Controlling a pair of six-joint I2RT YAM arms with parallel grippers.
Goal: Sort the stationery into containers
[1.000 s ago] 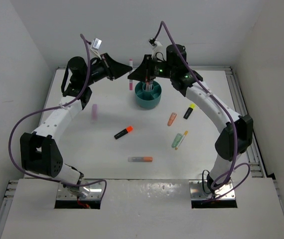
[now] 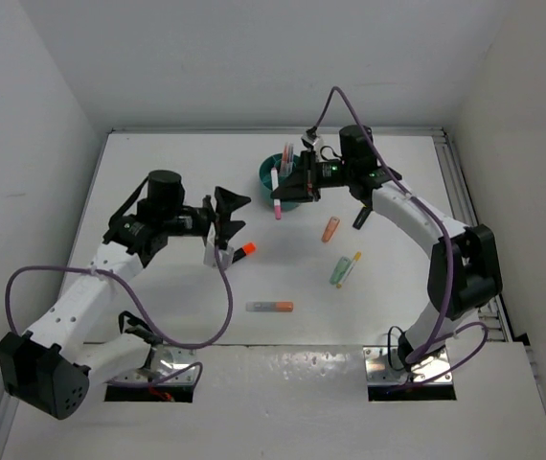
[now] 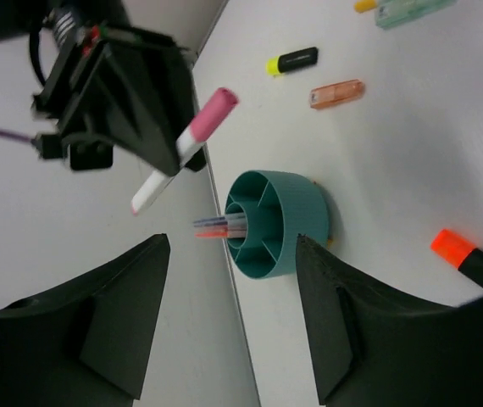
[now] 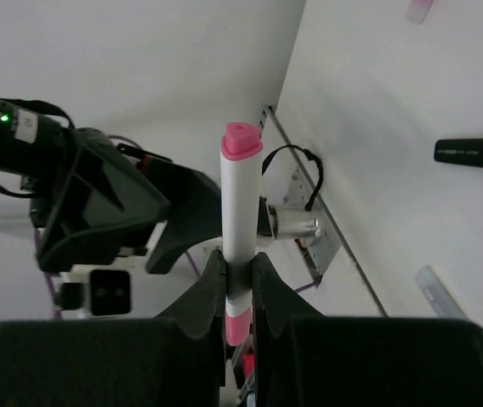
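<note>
My right gripper (image 2: pixel 290 184) is shut on a white marker with pink ends (image 4: pixel 241 203), held level, front to back, beside the teal pen holder (image 3: pixel 304 220), which has several pens in it. My left gripper (image 2: pixel 230 215) stands open in the top view, above the black-and-orange highlighter (image 3: pixel 482 269), nothing between its fingers. On the table also lie a grey-orange marker (image 2: pixel 269 307), an orange eraser-like piece (image 2: pixel 330 229), a black-yellow marker (image 2: pixel 362 217), a green piece (image 2: pixel 339 270) and a yellow pen (image 2: pixel 350 270).
The white table (image 2: pixel 139 297) has free room at the front left and right. A metal rail runs along its edges. The two arms' bodies occupy the left and right sides.
The left gripper has moved from the back left down toward the highlighter near the centre. The right gripper, carrying the pink-ended marker, has shifted down, somewhat right and toward the front.
</note>
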